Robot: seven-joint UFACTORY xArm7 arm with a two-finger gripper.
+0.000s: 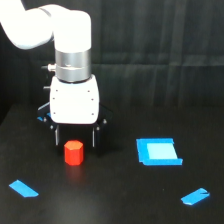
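Observation:
A small red block (73,153) stands on the dark table, at the left of the camera view. Just above and around it, my gripper (76,143) points downward with its fingers spread wide, one to each side of the block. Gaps show between the block and both fingers in this view; how the fingers lie in depth I cannot tell. The fingers are open and hold nothing. To the right lies a pale square (161,151) edged with blue tape.
Blue tape strips lie at the front left (23,188) and front right (195,197). A dark curtain (150,60) hangs behind the table. Bare table separates the block from the taped square.

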